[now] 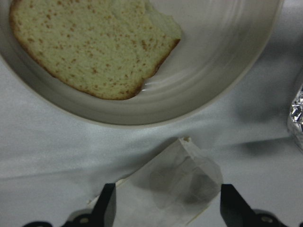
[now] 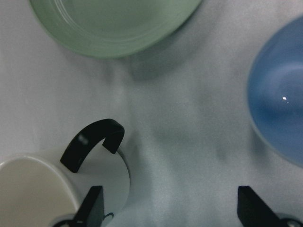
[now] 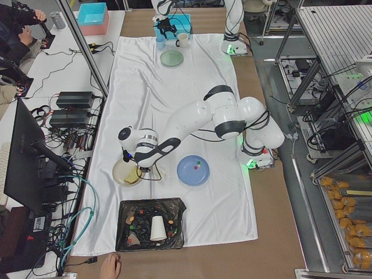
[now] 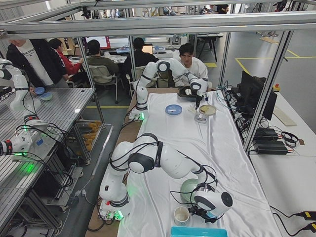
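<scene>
My left gripper is open above a folded white paper packet (image 1: 170,179), beside a beige plate (image 1: 203,104) holding a slice of bread (image 1: 90,47). Crumpled foil (image 1: 296,116) shows at the right edge of the left wrist view. My right gripper is open over the cloth, between a white mug (image 2: 104,184) with a black handle and a blue cup (image 2: 279,94); a green plate (image 2: 113,23) lies beyond them.
A blue plate (image 3: 193,177) sits beside the left arm. A black tray (image 3: 139,238) with a white cup and scraps is at the near end. A turquoise bin (image 4: 199,232) is by the right arm. The cloth's middle is mostly clear.
</scene>
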